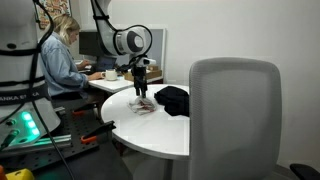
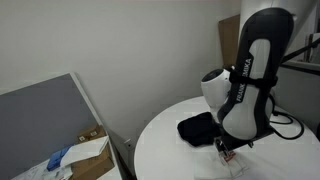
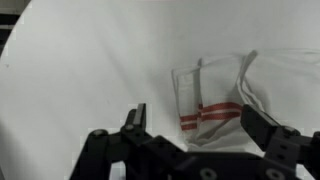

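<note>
A pale cloth with red stripes point(image 3: 215, 112) lies crumpled on the round white table. In exterior view 1 the cloth point(image 1: 143, 106) is near the table's middle, left of a dark cloth point(image 1: 173, 100). My gripper point(image 1: 141, 92) points down just over the striped cloth. The wrist view shows the gripper open, with its dark fingers point(image 3: 135, 120) spread to either side of the cloth's striped part. Nothing is held. In exterior view 2 the arm partly hides the striped cloth point(image 2: 230, 165); whether the fingertips touch it, I cannot tell.
The dark cloth point(image 2: 198, 129) lies bunched beside the arm. A grey chair back point(image 1: 235, 118) stands at the table's right side. A person point(image 1: 62, 65) sits at the far left, near a white mug point(image 1: 110, 75). Bare tabletop point(image 1: 160, 135) shows at the front.
</note>
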